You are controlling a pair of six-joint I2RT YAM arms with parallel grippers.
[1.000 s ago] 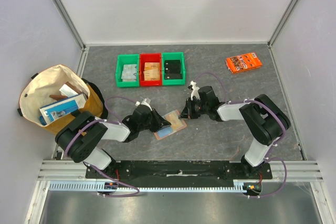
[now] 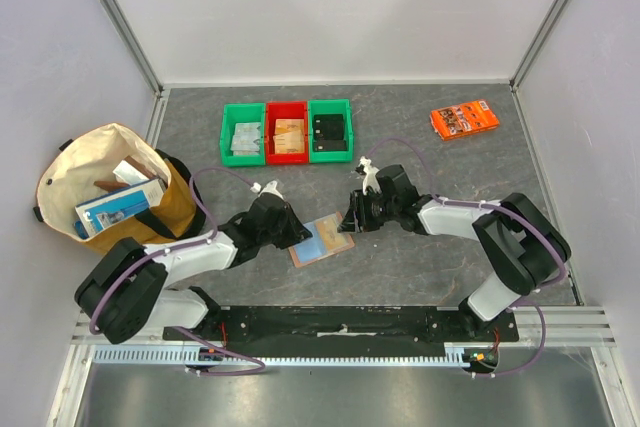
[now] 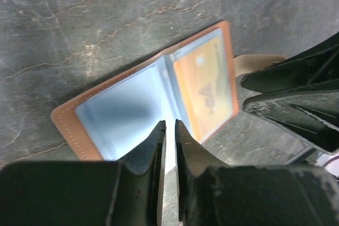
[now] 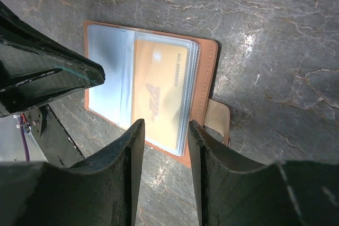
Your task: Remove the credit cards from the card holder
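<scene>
The card holder (image 2: pixel 321 240) lies spread open on the grey table, brown-edged with clear sleeves. Inside its right sleeve is a yellow-orange credit card (image 4: pixel 159 86); the left sleeve (image 3: pixel 130 112) looks pale blue-white, with no card plainly visible in it. My left gripper hovers at the left sleeve, its fingertips a narrow gap apart and nothing between them. Over the holder's right end, by the strap tab (image 4: pixel 217 117), stands my right gripper, wide open and empty.
Behind the holder stand three joined bins: a green bin (image 2: pixel 225 127) with pale cards, a red bin (image 2: pixel 287 110) with tan cards, a green bin (image 2: pixel 345 107) with black items. A tote bag (image 2: pixel 180 209) is at left, an orange packet (image 2: pixel 464 119) at back right.
My left gripper has drawn back a little leftward, uncovering more of the left sleeve. The right gripper has shifted slightly toward the holder's end. The holder has moved slightly left.
</scene>
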